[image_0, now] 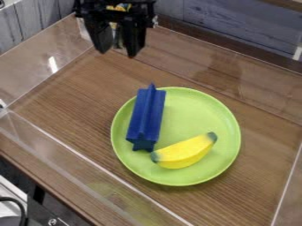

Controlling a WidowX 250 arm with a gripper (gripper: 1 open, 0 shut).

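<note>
A green plate (213, 116) rests on the wooden table, holding a long blue block (147, 116) on its left side and a yellow toy banana (184, 152) at the lower right. My black gripper (117, 40) is at the top, above and left of the plate, apart from both objects. It is open; whether anything is behind it cannot be seen.
The wooden table (65, 115) is clear left of the plate and to its right. Low walls run along the back and left edges. A dark cable lies at the bottom left corner, outside the table.
</note>
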